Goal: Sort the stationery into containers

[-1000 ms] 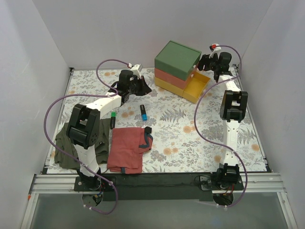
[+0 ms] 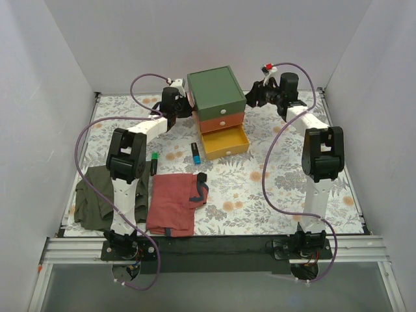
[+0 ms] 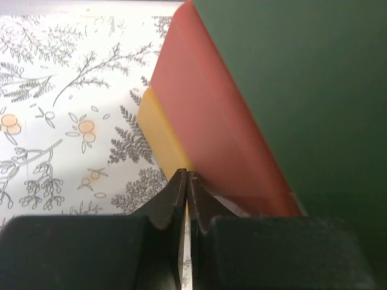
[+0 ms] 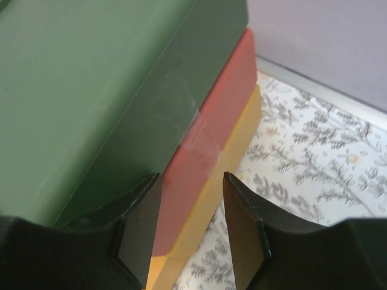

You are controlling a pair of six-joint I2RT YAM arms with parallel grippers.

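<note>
A three-drawer box with green (image 2: 216, 88), red (image 2: 221, 122) and yellow (image 2: 225, 142) tiers stands at the back middle, its bottom yellow drawer pulled out and looking empty. Against its left side is my left gripper (image 2: 190, 109), fingers together with nothing showing between them. My right gripper (image 2: 252, 99) is at the box's right side, its fingers (image 4: 245, 223) apart and the gap empty. A black marker with a blue end (image 2: 195, 153) lies in front of the box. Further left lies a black marker with a green end (image 2: 154, 164).
A folded red cloth (image 2: 172, 201) with a dark strap lies at front left, beside a dark green cloth (image 2: 97, 198). The flowered tabletop (image 2: 253, 205) is clear at front right. A wall closes the back.
The box has slid left and turned so its drawers face more toward the front. My right gripper came left; the left gripper now meets the box's left side.
</note>
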